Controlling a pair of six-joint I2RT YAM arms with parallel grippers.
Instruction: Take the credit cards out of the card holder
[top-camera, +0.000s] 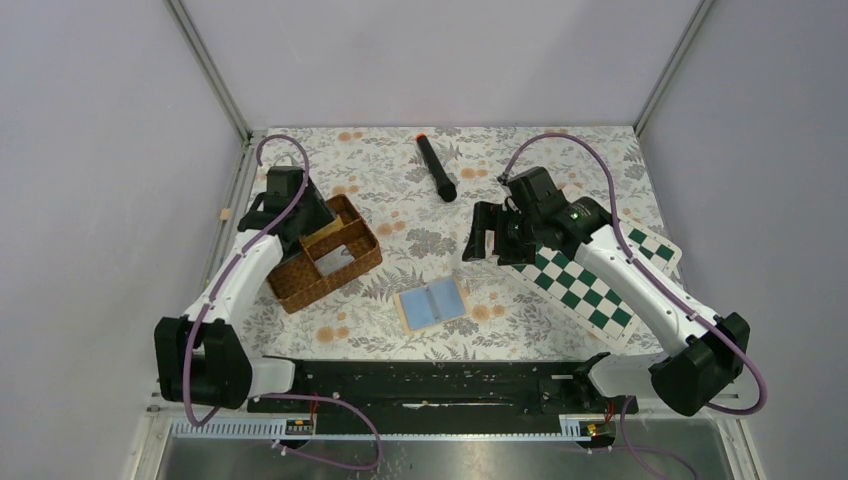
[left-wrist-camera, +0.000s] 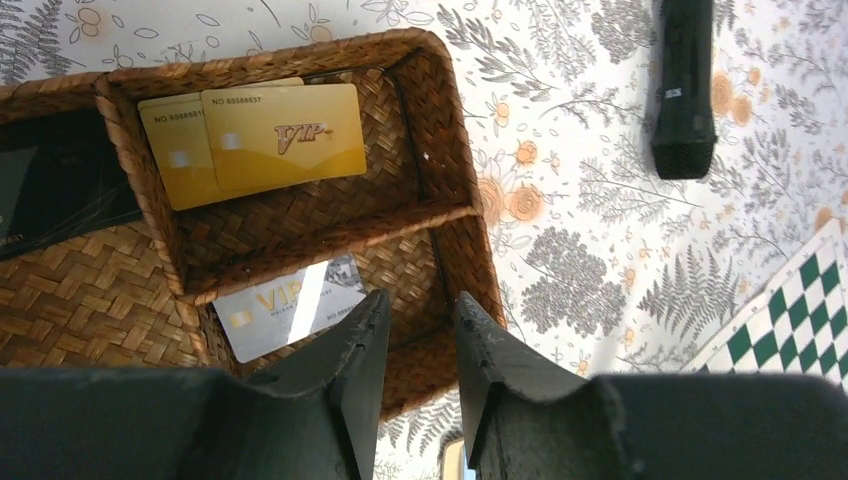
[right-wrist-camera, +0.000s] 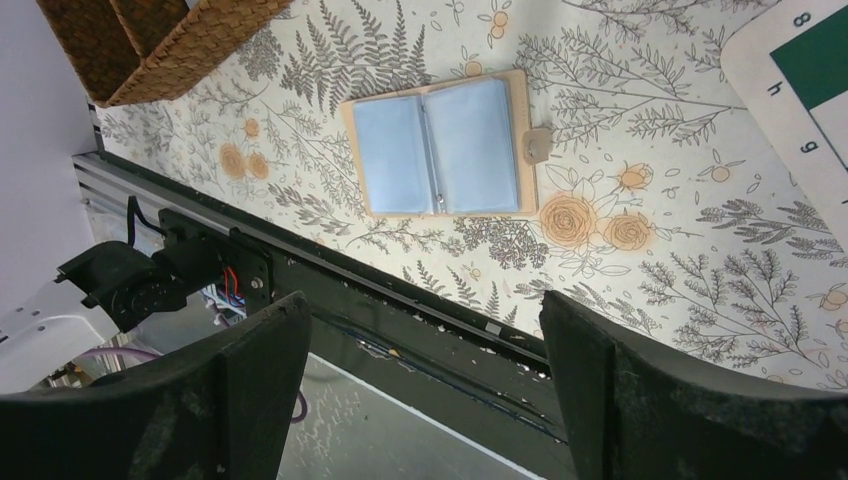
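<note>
The card holder (right-wrist-camera: 473, 150), beige-edged with pale blue sleeves, lies open and flat on the table; no card shows in its sleeves. Two gold VIP cards (left-wrist-camera: 285, 137) overlap in one compartment of a woven basket (left-wrist-camera: 455, 140). Another compartment has a silver VIP card (left-wrist-camera: 290, 305), and a black card (left-wrist-camera: 70, 180) lies in the one at the left. Above the basket hangs my left gripper, its fingers partly open and empty. My right gripper is partly open and empty, held above the table to the right of the holder.
A black microphone (top-camera: 436, 168) lies at the back middle. Under the right arm is a green and white checkered board (top-camera: 585, 285). Patterned table around the card holder is clear.
</note>
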